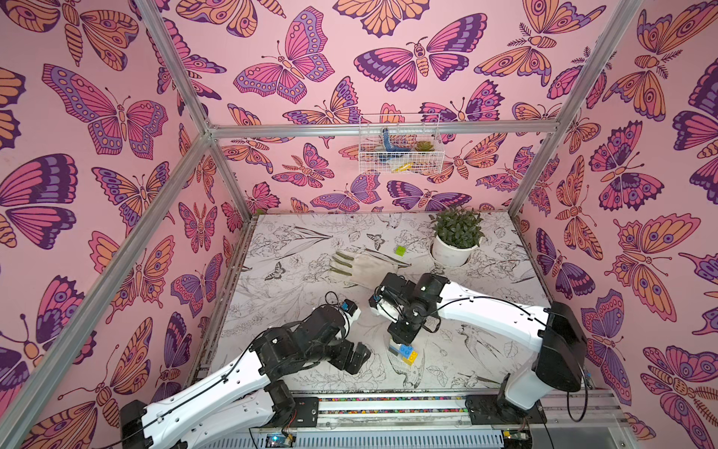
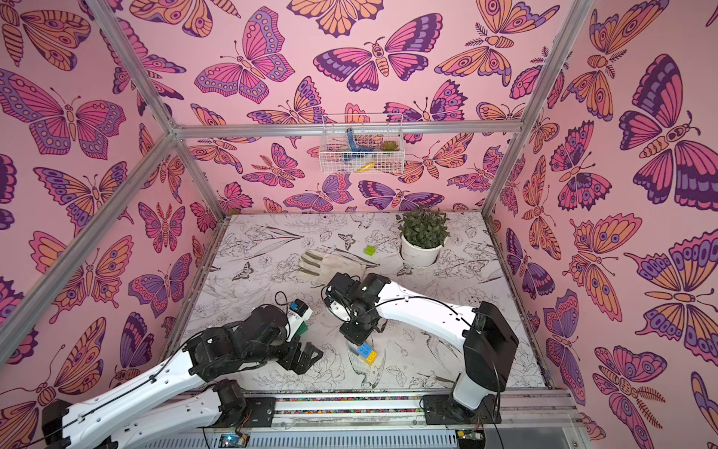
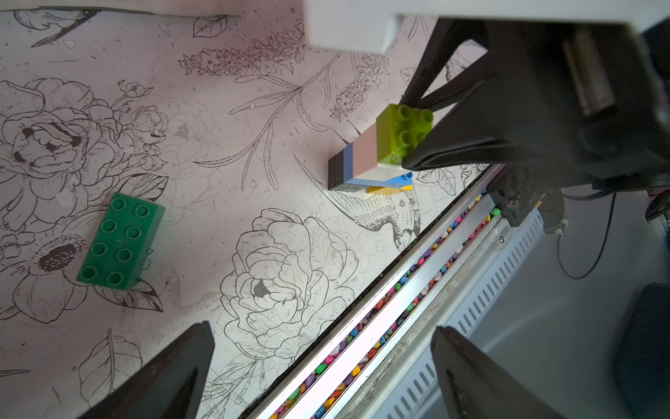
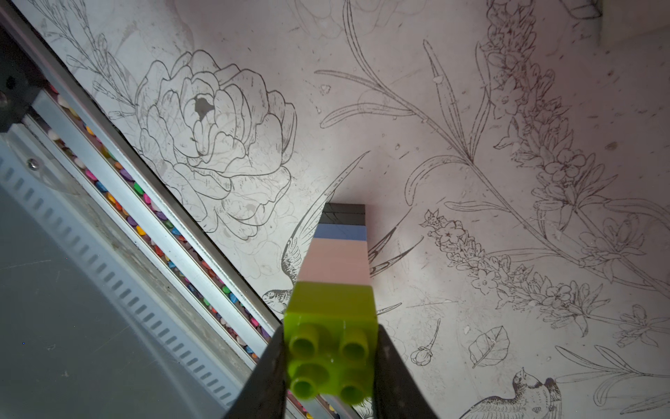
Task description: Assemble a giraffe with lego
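A brick stack stands on the table: black layers (image 4: 343, 213) lowest, then blue (image 4: 340, 232), pink (image 4: 336, 259) and a lime brick (image 4: 331, 303) on top. Blue (image 1: 406, 349) and yellow (image 1: 410, 360) bricks jut out low on its front side. Around the lime brick my right gripper is shut, one finger at either side. My left gripper is wide open and empty, left of the stack. A dark green brick (image 3: 122, 241) lies flat on the table, well clear of the left fingers, studs up.
Farther back lie a pale glove (image 2: 333, 265) and a small lime piece (image 1: 400, 250). The white plant pot (image 1: 451, 253) stands at the back right. A channel of coloured beads (image 3: 391, 307) runs along the table's front edge. The table's left side is mostly bare.
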